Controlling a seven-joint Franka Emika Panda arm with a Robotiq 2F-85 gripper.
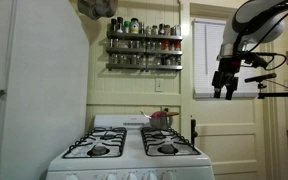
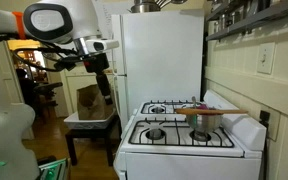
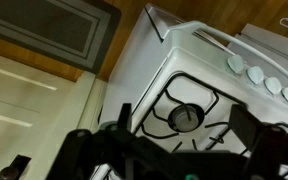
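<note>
My gripper hangs in the air at the right of the first exterior view, fingers pointing down and apart. In the wrist view the gripper is open, nothing between its two dark fingers, and below it lies the white stove with a burner and black grates. A metal pot rests at the back of the stove, and a long wooden utensil appears to lie across its top. Something reddish shows at the rim of the pot, too small to identify.
A white refrigerator stands beyond the stove. Spice shelves hang on the back wall. A dark stool or chair bears a light bin. In the wrist view, a dark mat lies on the wooden floor.
</note>
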